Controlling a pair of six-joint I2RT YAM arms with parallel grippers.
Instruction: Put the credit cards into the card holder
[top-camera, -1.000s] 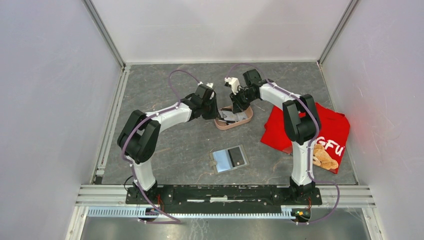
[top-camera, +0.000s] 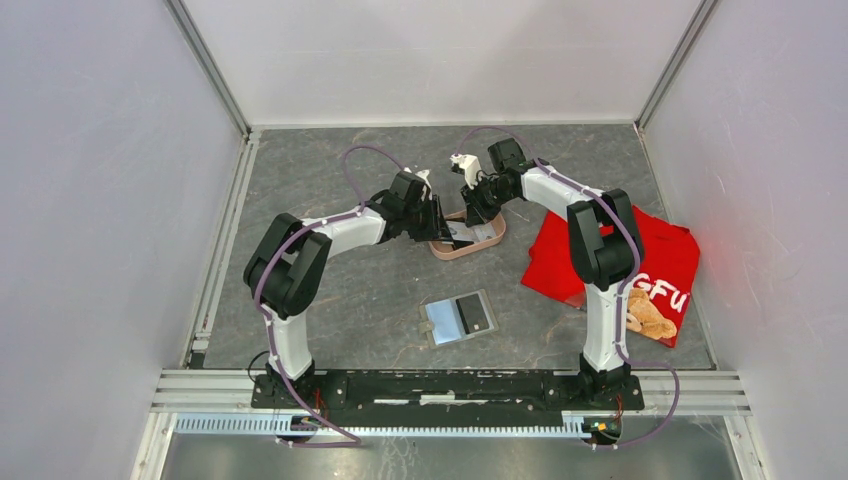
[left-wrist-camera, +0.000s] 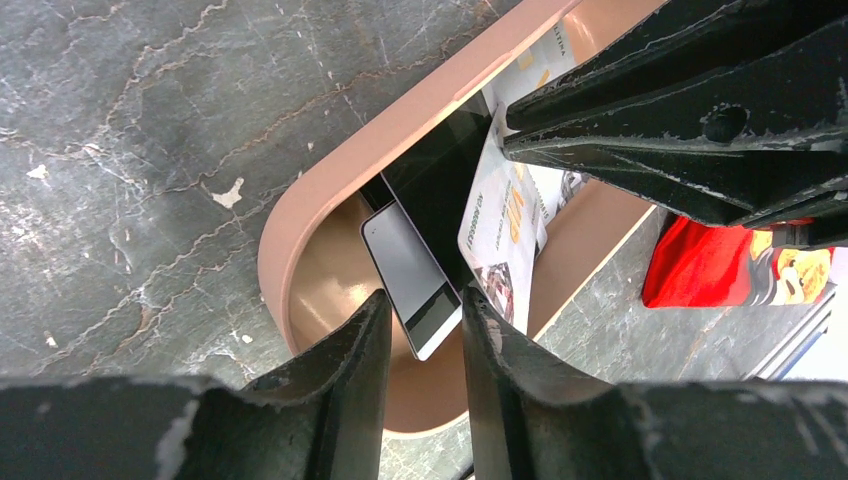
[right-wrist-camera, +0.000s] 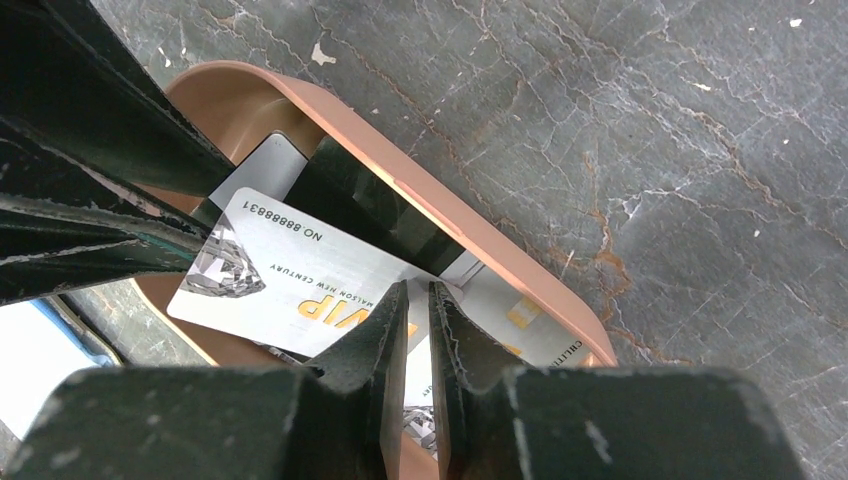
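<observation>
In the peach oval tray (top-camera: 456, 255), several cards lie overlapping. A white VIP card (right-wrist-camera: 300, 260) leans on top, one end at the tips of my right gripper. That gripper is slightly open, a narrow gap showing between its fingers. My left gripper stands open over the tray's other end. A silver card with a black band (left-wrist-camera: 410, 270) shows in the gap between its fingers; contact cannot be judged. Beside it lies a dark card (left-wrist-camera: 437, 180), partly covered. The card holder (top-camera: 458, 317), with pale blue and black panels, lies flat nearer the front.
A red cloth bag (top-camera: 570, 255) with a printed bear rests under the right arm. Both grippers are close together over the narrow tray. Bare grey tabletop (top-camera: 355, 310) surrounds the card holder, with clear room to its left.
The left gripper has come slightly right, further over the tray's left end. The right arm is almost still. The card holder and red bag have not moved.
</observation>
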